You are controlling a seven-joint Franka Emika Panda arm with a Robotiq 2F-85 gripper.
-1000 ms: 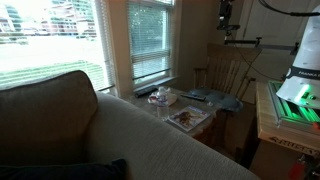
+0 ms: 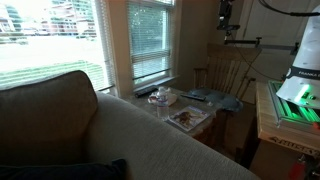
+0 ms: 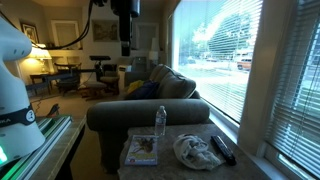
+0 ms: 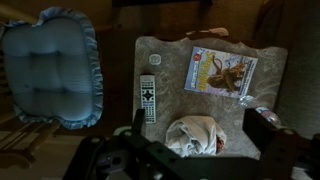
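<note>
My gripper hangs high over a small table [image 4: 172, 88], its fingers spread apart with nothing between them. A booklet with a mammoth picture [image 4: 220, 72] lies flat on the table, also seen in exterior view 2 as a pale booklet [image 3: 142, 150]. Beside it stands a clear bottle [image 3: 160, 121], upright. The crumpled white cloth [image 3: 194, 151] rests near the window side, and a dark remote [image 3: 222, 150] lies just beyond it. From the wrist, the remote [image 4: 148, 98] shows its buttons, while the cloth [image 4: 193, 132] sits low between the fingers, far below them.
A grey sofa [image 2: 150, 145] borders the table. On the other side stands a wooden chair with a blue cushion [image 4: 52, 70]. Windows with blinds [image 3: 215, 55] rise along one side. Bare tabletop shows between the remote and the booklet.
</note>
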